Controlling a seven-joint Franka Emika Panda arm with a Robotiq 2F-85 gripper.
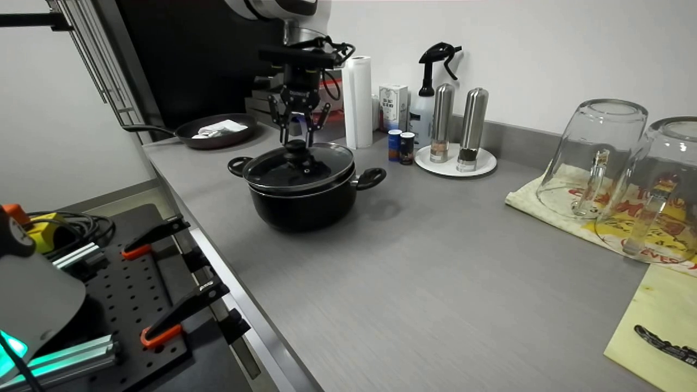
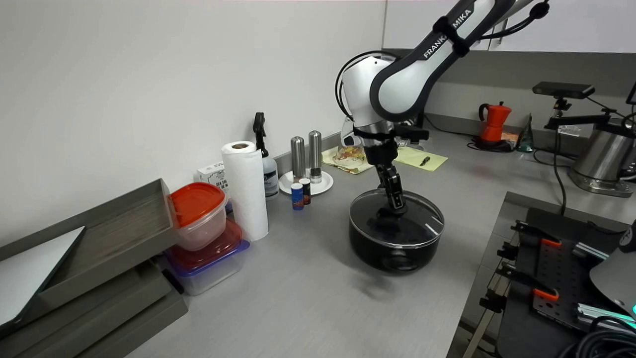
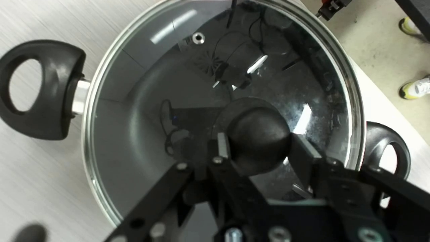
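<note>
A black pot (image 1: 304, 212) with two side handles stands on the grey counter. Its glass lid (image 1: 330, 160), rimmed in metal, lies over the opening; in exterior view 1 a slim gap shows between lid rim and pot at the front, while in exterior view 2 the lid looks close to level on the pot (image 2: 390, 253). My gripper reaches down from above, its fingers on either side of the lid's round black knob (image 3: 258, 133) and shut on it. Whether the lid rests fully on the pot's rim I cannot tell.
A paper towel roll (image 2: 244, 191), two small shakers (image 1: 399, 147) and a white plate with two mills (image 1: 457, 163) stand behind the pot. A frying pan (image 1: 219, 134) sits at the far left. Open counter lies to the pot's right, toward the glass mugs (image 1: 594, 157).
</note>
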